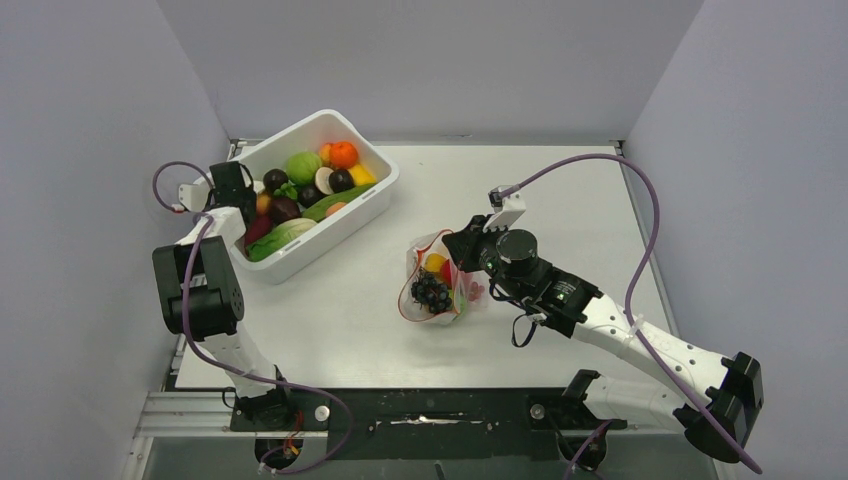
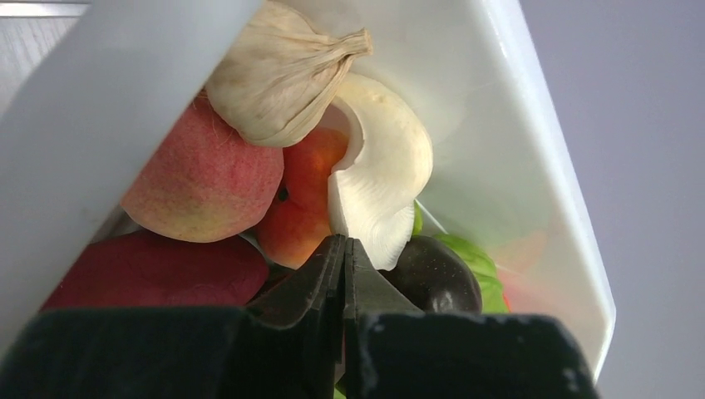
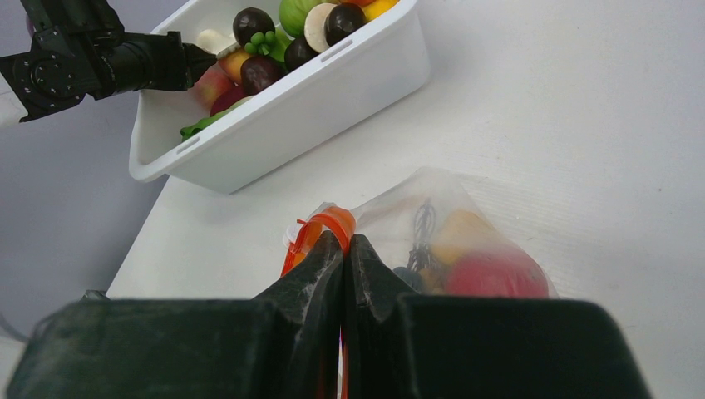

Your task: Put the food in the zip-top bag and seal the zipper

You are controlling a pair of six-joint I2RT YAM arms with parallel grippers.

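In the left wrist view a white mushroom (image 2: pixel 387 150) leans against the bin wall, beside a garlic bulb (image 2: pixel 278 75). My left gripper is shut, its tips at the mushroom's lower edge and nothing between them; the mushroom lies outside the fingers. The clear zip bag (image 1: pixel 412 265) stands open on the table, with dark grapes (image 1: pixel 432 292) and a yellow item (image 1: pixel 435 263) inside. On the bag's orange-red rim (image 3: pixel 337 220) my right gripper is shut. Its fingers hide part of the bag mouth.
The white bin (image 1: pixel 335 230) at the back left holds several foods, among them a peach (image 2: pixel 204 179), a dark round fruit (image 2: pixel 436 274) and a leafy green vegetable (image 1: pixel 282 238). Bare table (image 1: pixel 345 320) lies between bin and bag.
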